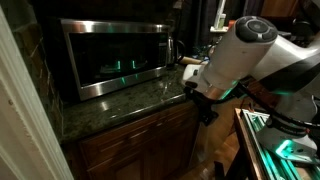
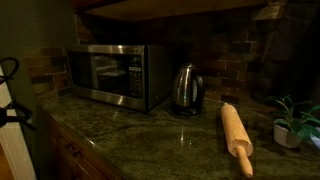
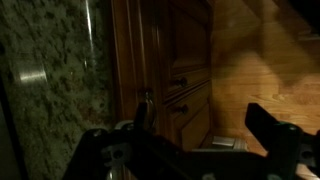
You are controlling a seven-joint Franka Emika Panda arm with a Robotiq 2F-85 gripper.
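My gripper stands open in the wrist view, its two black fingers wide apart along the bottom. Nothing is between them; behind the gap are the wooden cabinet front (image 3: 188, 40) and the floor (image 3: 262, 60). Exterior view 1 has the gripper (image 1: 205, 113) in front of the cabinets, below the counter edge, too dark there to make out its fingers. On the counter in exterior view 2 are a silver microwave (image 2: 110, 75), a dark kettle (image 2: 187, 90) and a pale wooden rolling pin (image 2: 237, 138).
The granite counter (image 2: 150, 143) is bare in front of the microwave. A potted plant (image 2: 290, 130) is at its right end. Drawer handles (image 3: 179, 82) stick out from the cabinets near my gripper. A white door frame (image 1: 30, 110) borders the left.
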